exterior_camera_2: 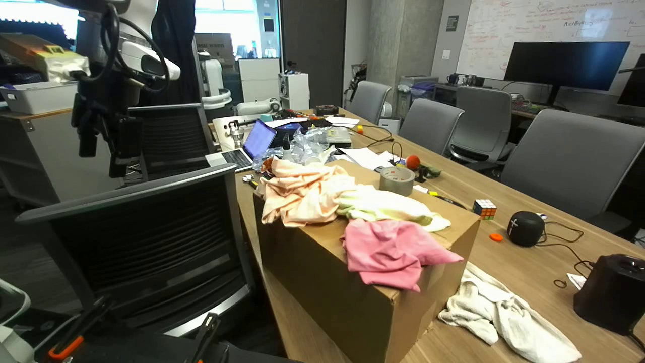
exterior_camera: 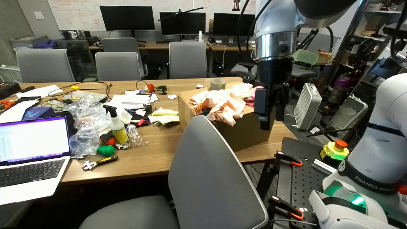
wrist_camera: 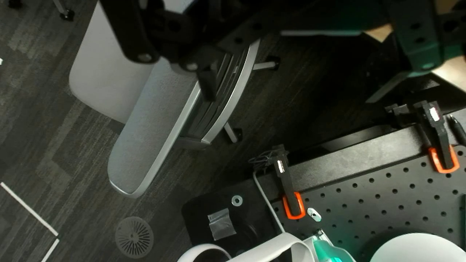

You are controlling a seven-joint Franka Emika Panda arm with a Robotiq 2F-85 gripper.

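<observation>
My gripper (exterior_camera: 272, 122) hangs pointing down, its two black fingers apart and nothing between them. In the wrist view a wide gap separates the fingertips, with the chair and dark floor below. Exterior view 2 has the gripper (exterior_camera_2: 103, 162) at the left, above the mesh-backed chair and well away from the cloths. A peach cloth (exterior_camera_2: 302, 193), a pale yellow-green cloth (exterior_camera_2: 387, 205) and a pink cloth (exterior_camera_2: 396, 251) lie crumpled on a cardboard box (exterior_camera_2: 320, 284). On the table beside the box rests a white cloth (exterior_camera_2: 514, 317).
A grey chair (exterior_camera: 213, 164) stands between the table and the robot's perforated mount (wrist_camera: 362, 196). Bubble wrap (exterior_camera: 89, 122), a spray bottle (exterior_camera: 119, 131) and a laptop (exterior_camera: 32, 152) crowd the table's left side. A tape roll (exterior_camera_2: 397, 180) sits on the box.
</observation>
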